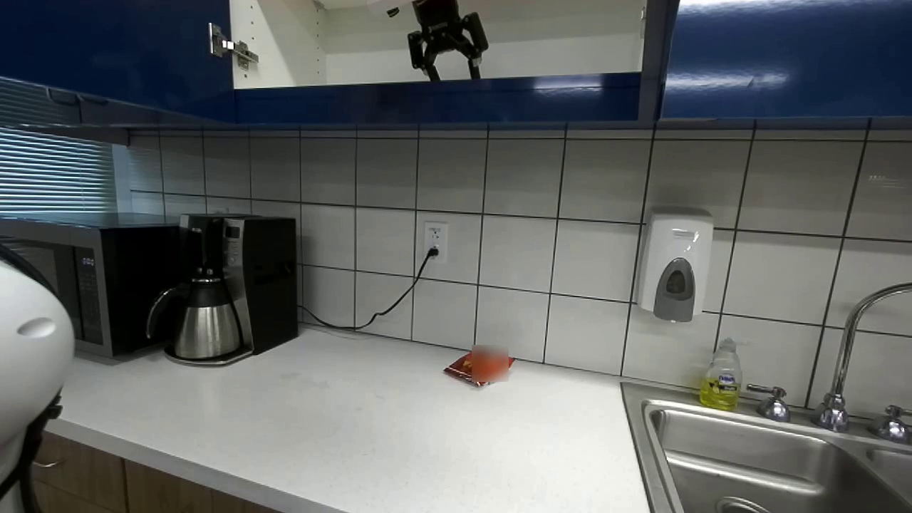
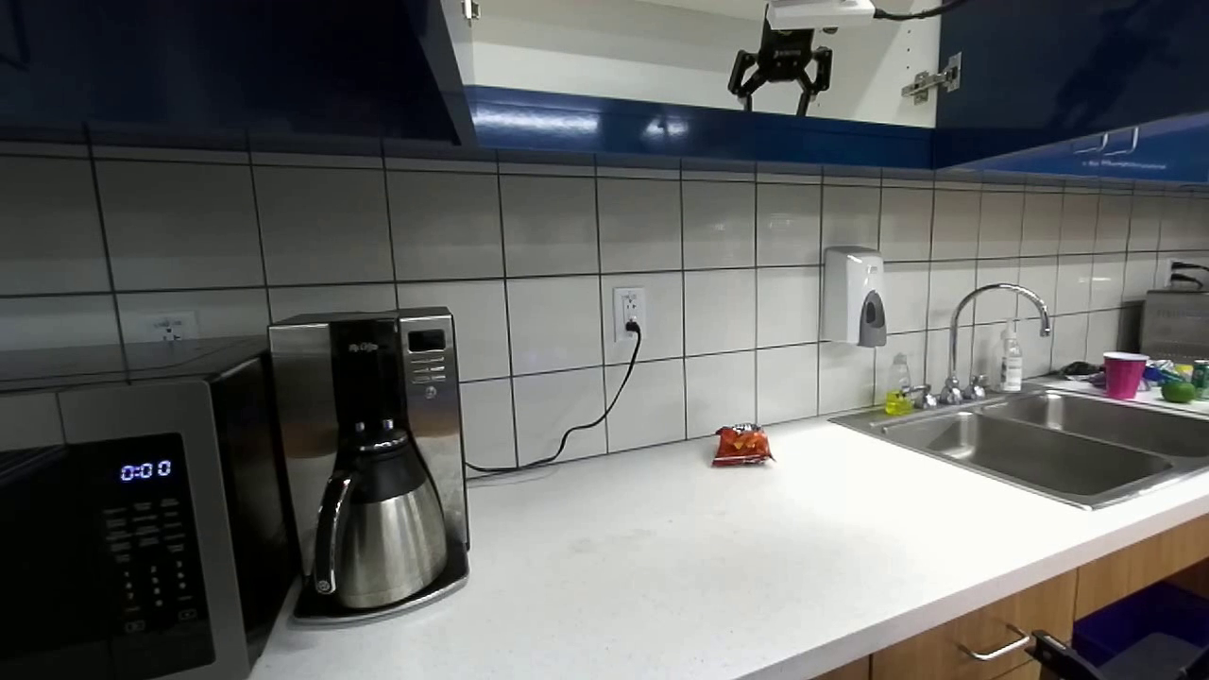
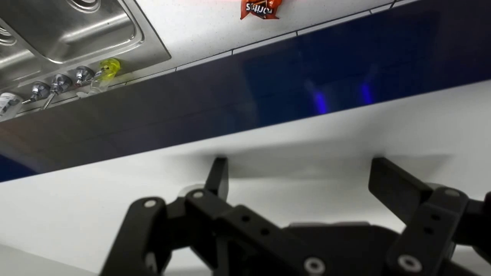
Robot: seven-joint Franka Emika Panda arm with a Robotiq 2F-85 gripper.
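Observation:
Up at the open wall cabinet, my gripper (image 1: pixel 454 73) hangs with its fingers spread and pointing down, just above or behind the blue front edge (image 1: pixel 368 102). In the wrist view, nothing is between the fingers; below them lies the bare white cabinet floor (image 3: pixel 299 193), with faint shadows by the tips. Whether the tips touch that floor, I cannot tell. A red chip bag (image 2: pixel 742 446) rests on the white counter (image 2: pixel 635 544) near the tiled wall, well below the gripper. Part of the bag is blurred in exterior view 1.
A coffee maker (image 2: pixel 391 476) and a microwave (image 2: pixel 125 510) stand left on the counter; the sink (image 1: pixel 769 453) and a yellow soap bottle (image 1: pixel 722 380) are right. Cabinet doors (image 2: pixel 1054 68) stand open at the sides. The counter's middle is clear.

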